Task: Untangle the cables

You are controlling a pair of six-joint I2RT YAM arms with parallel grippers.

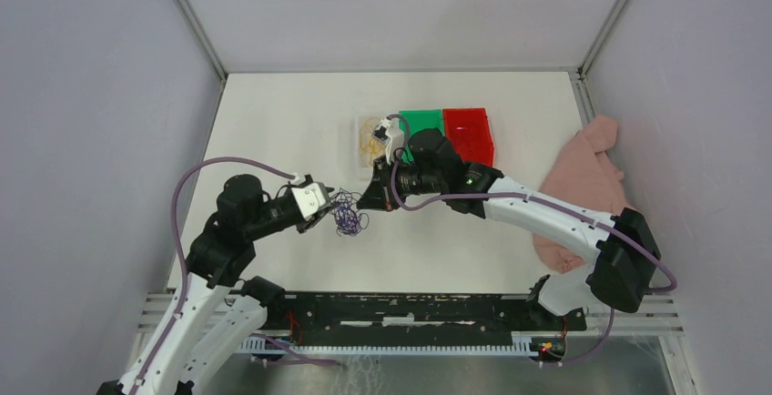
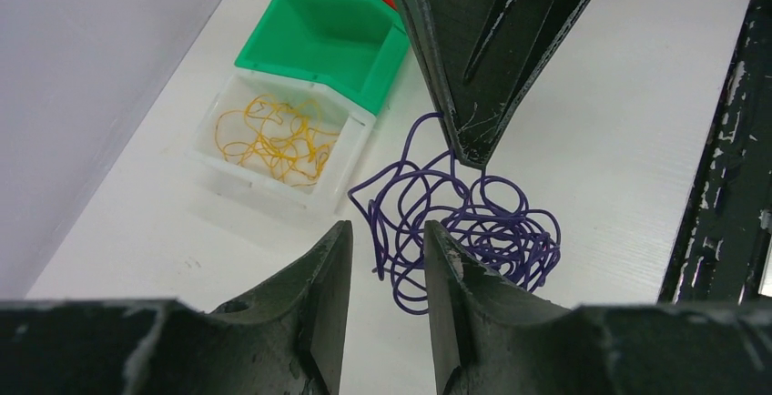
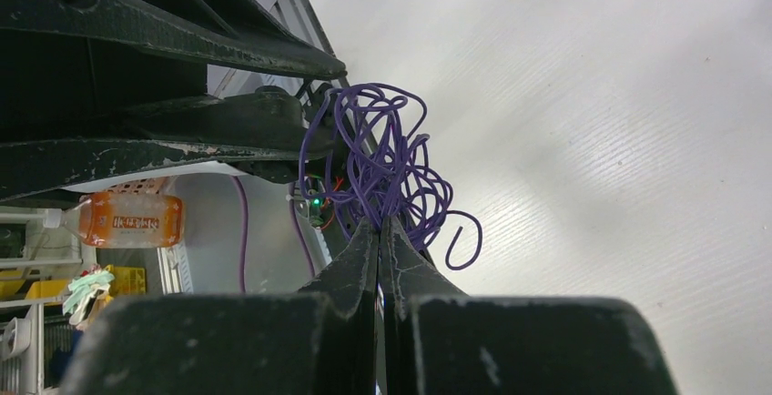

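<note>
A knotted clump of purple cable hangs between the grippers near mid-table. My right gripper is shut on it; in the right wrist view the strands run into its shut fingertips. My left gripper is part open, its fingers at the left portion of the clump, with a gap between them. The left gripper's black fingers sit beside the clump in the right wrist view.
At the back are a white bin with yellow cord, a green bin and a red bin. A pink cloth lies at the right. The front of the table is clear.
</note>
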